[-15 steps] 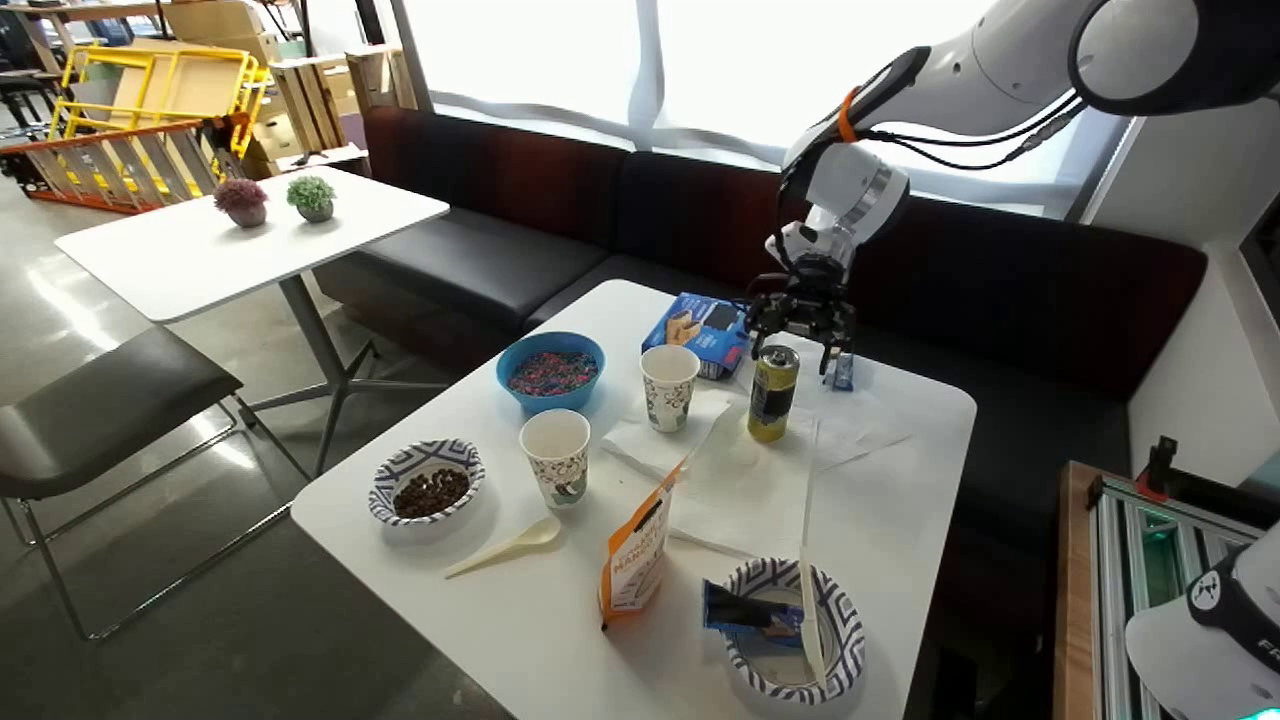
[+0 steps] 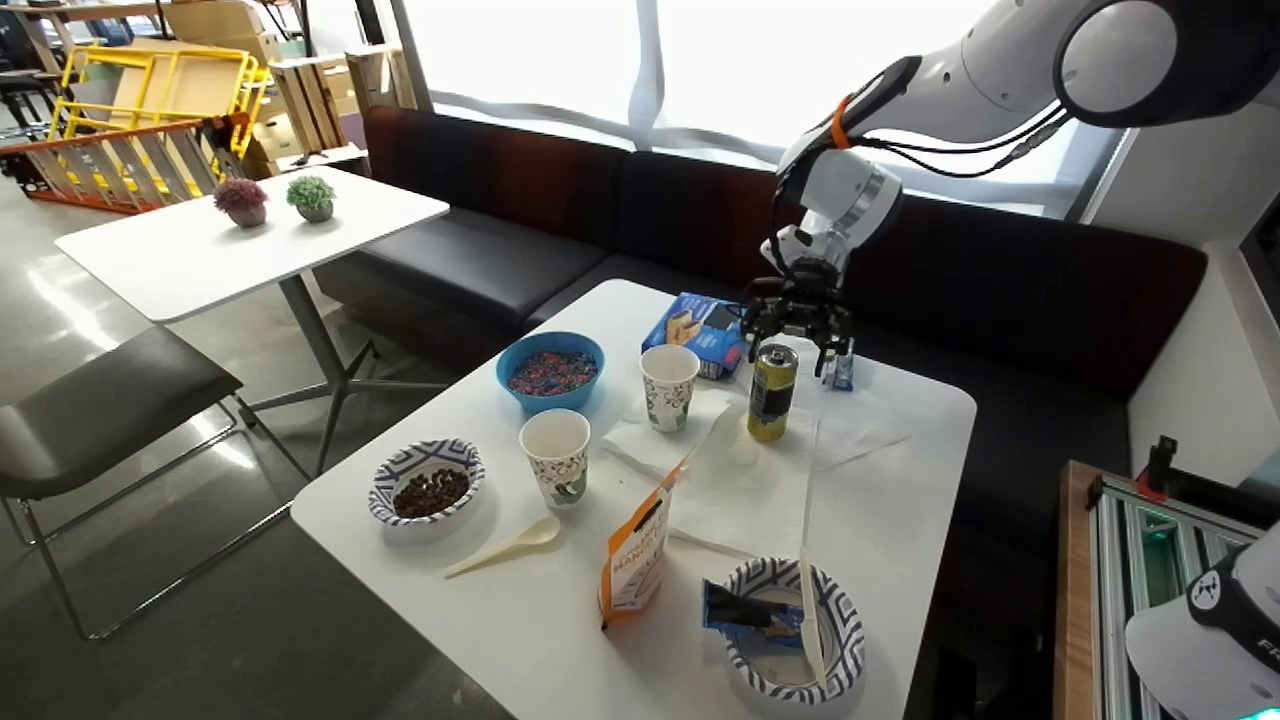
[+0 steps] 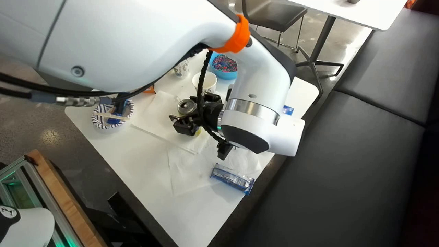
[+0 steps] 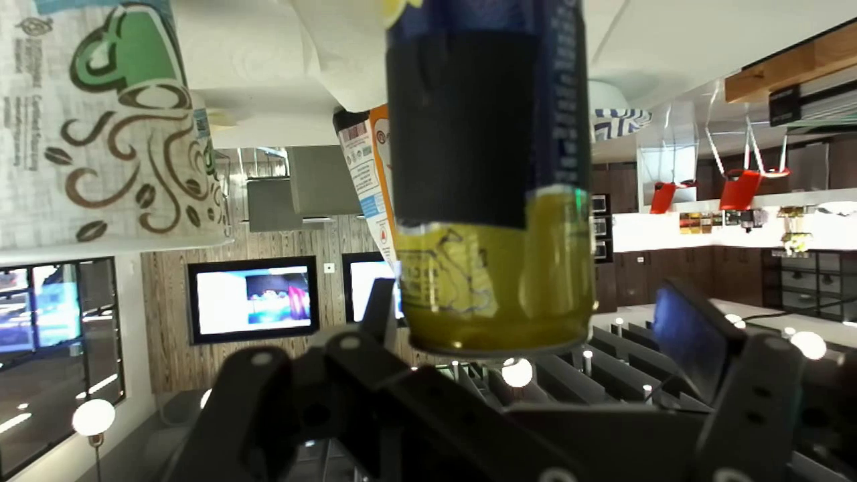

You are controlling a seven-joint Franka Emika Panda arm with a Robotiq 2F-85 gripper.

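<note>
A yellow can (image 2: 773,394) with a dark band stands upright on paper sheets on the white table. My gripper (image 2: 792,353) is open at its upper part, on the bench side. Seen from the wrist, the scene is upside down, and the can (image 4: 494,265) fills the middle between the spread fingers. Neither finger visibly presses on it. From the other side, the can's top (image 3: 187,106) shows beside the gripper, which hides part of its body.
Close to the can stand a paper cup (image 2: 669,390) and a blue box (image 2: 696,335). A blue wrapped bar (image 3: 233,178) lies near the bench-side edge. An orange-white pouch (image 2: 637,554), a second cup (image 2: 558,458) and bowls stand farther off. The table's right side is mostly clear.
The gripper has shifted very slightly down and left in exterior view 1, a little closer around the can. The can and other table items have not moved.
</note>
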